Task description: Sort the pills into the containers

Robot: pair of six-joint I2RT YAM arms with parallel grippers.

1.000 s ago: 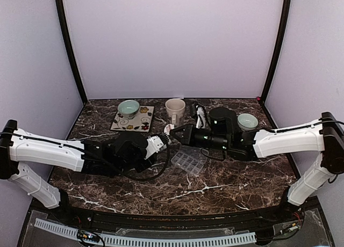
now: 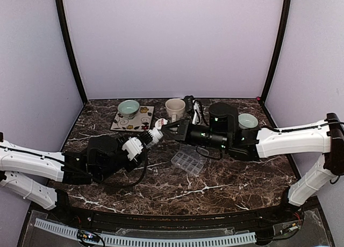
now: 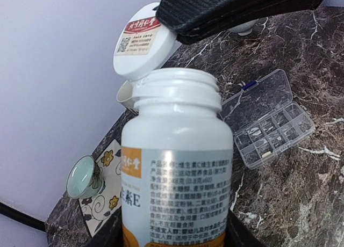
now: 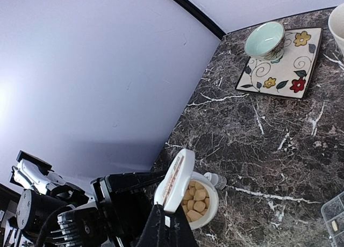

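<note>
A white pill bottle (image 3: pixel 176 188) with an orange label is held in my left gripper (image 2: pixel 150 137), which is shut on it. Its mouth is uncovered, and tan pills (image 4: pixel 196 203) show inside in the right wrist view. My right gripper (image 2: pixel 174 128) is shut at the tilted white cap (image 3: pixel 142 40), just above and beside the bottle's mouth. A clear compartment box with its lid open lies on the marble table; one small pale piece shows in it in the right wrist view.
A celadon cup (image 4: pixel 263 40) stands on a flowered square tray (image 4: pixel 252 83) at back left. A cream mug (image 2: pixel 175 106) stands at back centre and a pale bowl (image 2: pixel 248 120) at back right. The front of the table (image 2: pixel 204 196) is clear.
My left gripper has drawn left and slightly down with the bottle. The right gripper has moved slightly left and up with the cap.
</note>
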